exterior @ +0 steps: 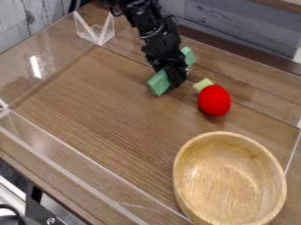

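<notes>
My black gripper (170, 74) reaches down from the top centre of the camera view onto a green object (159, 83), shut on it near the middle of the table. More green (188, 60) shows just behind the gripper. A red rounded object (214, 100) lies to the right, with a small pale green piece (201, 84) beside it at its upper left.
A large wooden bowl (230, 180) fills the lower right. A clear plastic item (97, 31) stands at the top left. The wooden table (83, 114) is otherwise clear at left and centre.
</notes>
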